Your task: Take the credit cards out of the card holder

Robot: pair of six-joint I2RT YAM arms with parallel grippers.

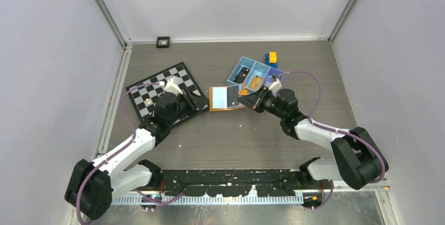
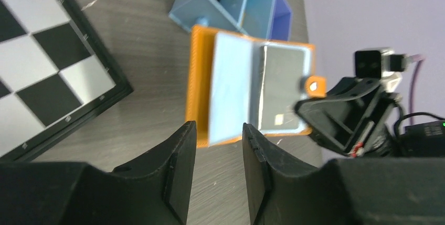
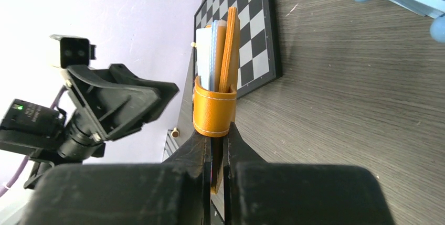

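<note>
The orange card holder (image 1: 227,108) hangs spread out between the two arms in the top view. My right gripper is shut on its end at the strap (image 3: 215,110). A pale, light-blue card-like panel (image 2: 231,83) and a dark grey one (image 2: 281,81) face the left wrist camera inside the holder. Their edges stand upright above the strap in the right wrist view. My left gripper is partly open. Nothing is between its fingers, and it stands apart from the holder's left edge.
A blue divided tray (image 1: 242,59) behind the holder contains a black item (image 1: 242,75) and a yellow-orange one (image 1: 256,82). The checkered board (image 1: 152,85) lies under the left arm. A yellow-and-blue block (image 1: 272,58) sits behind the tray. Bare table (image 1: 225,141) shows in front.
</note>
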